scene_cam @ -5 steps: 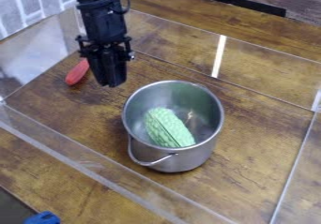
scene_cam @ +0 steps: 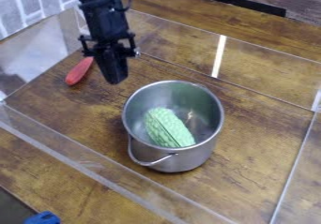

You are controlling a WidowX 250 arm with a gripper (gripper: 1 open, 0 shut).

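Note:
A black robot gripper (scene_cam: pixel 113 67) hangs at the upper left of the camera view, above the table and behind the pot. It looks shut, with nothing visible between its fingers. Just left of it lies a red elongated object (scene_cam: pixel 79 70), partly behind the arm. A steel pot (scene_cam: pixel 201 139) with a wire handle stands right of centre, holding a pale green ridged object (scene_cam: pixel 167 127).
The wooden table (scene_cam: pixel 257 153) is clear on the right and behind the pot. Clear panels or edges run along the left and right. A blue object (scene_cam: pixel 40 217) sits at the bottom left corner.
The gripper has shifted slightly to the right over the last second, with a small change in its posture. The pot and the objects have stayed where they were.

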